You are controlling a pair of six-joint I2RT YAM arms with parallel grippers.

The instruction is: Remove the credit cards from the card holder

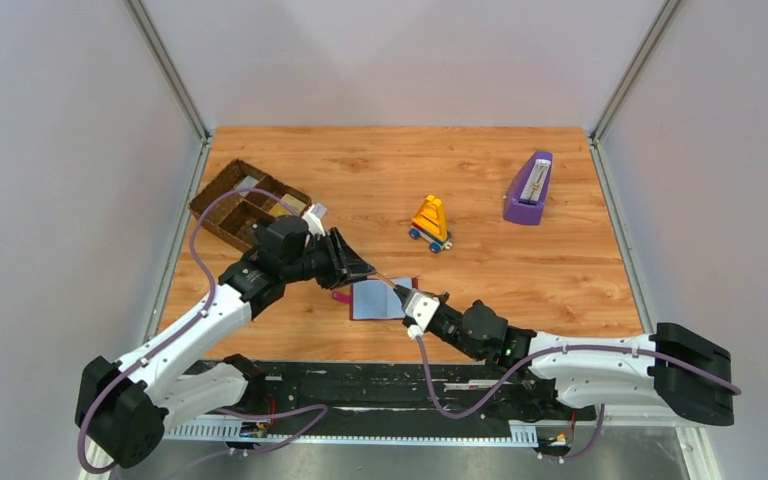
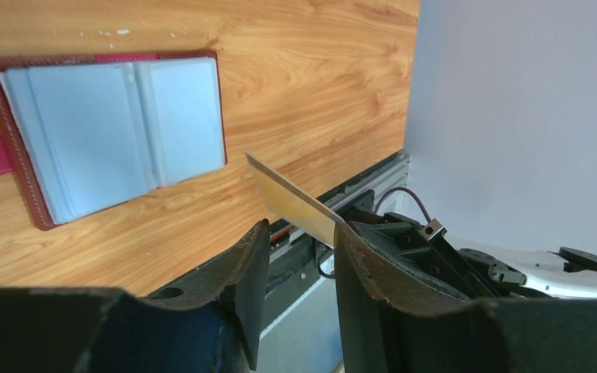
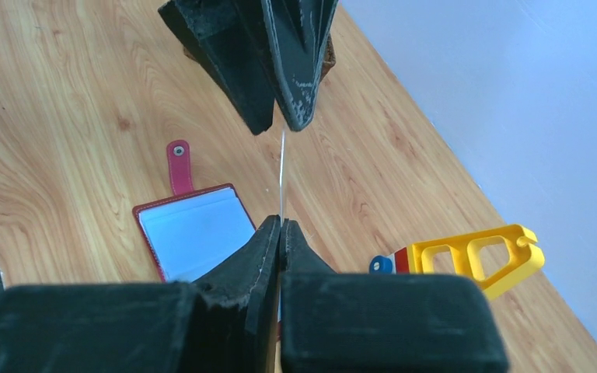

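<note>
The card holder (image 1: pixel 372 303) lies spread on the table, its pale blue sleeves (image 2: pixel 85 140) showing beneath the arms. A yellowish card is up in the air, seen edge-on as a thin line in the right wrist view. My right gripper is shut on one end of this card (image 3: pixel 282 175). At the card's other end, my left gripper has its fingers parted, with a gap between them and the card. Whether more cards sit in the sleeves cannot be made out.
A brown divided box (image 1: pixel 228 195) at the back left has cards in some compartments. A yellow toy truck (image 1: pixel 431 222) stands right of centre, and a purple dispenser (image 1: pixel 529 190) at the back right. The table's far middle is clear.
</note>
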